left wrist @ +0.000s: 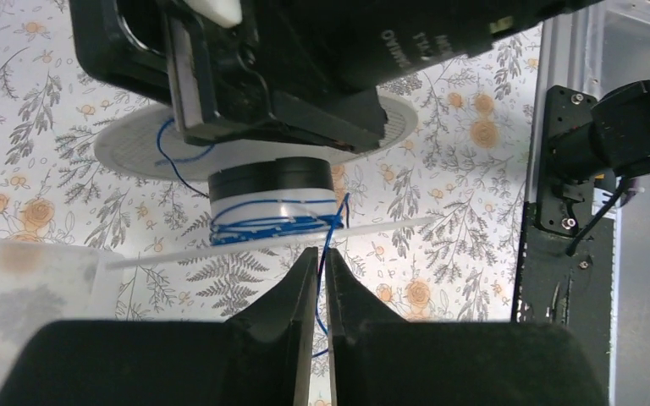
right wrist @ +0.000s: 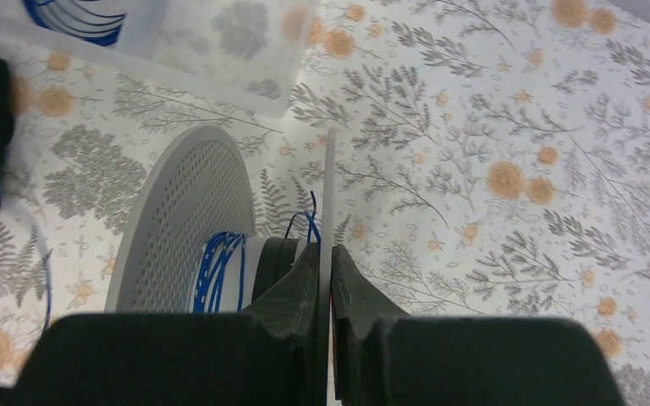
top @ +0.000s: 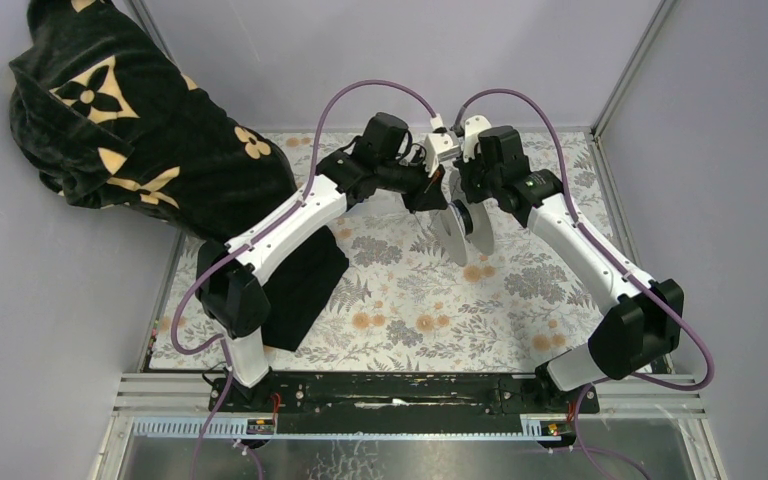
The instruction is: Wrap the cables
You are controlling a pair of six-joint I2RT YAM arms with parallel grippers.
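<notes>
A white reel (top: 449, 232) (left wrist: 272, 199) (right wrist: 170, 216) with blue cable wound on its hub hangs between the grippers. My right gripper is shut on the thin rim of the reel. My left gripper is at the reel's other side, its fingertips close together with a blue cable (left wrist: 330, 237) running at them; whether it grips the cable is unclear. The top view hides both sets of fingertips largely behind the wrists.
A translucent bin (left wrist: 34, 288) (right wrist: 220, 51) with blue cable coils stands behind the reel. A black patterned blanket (top: 130, 130) and dark cloth (top: 300, 300) cover the left side. The front floral surface is clear.
</notes>
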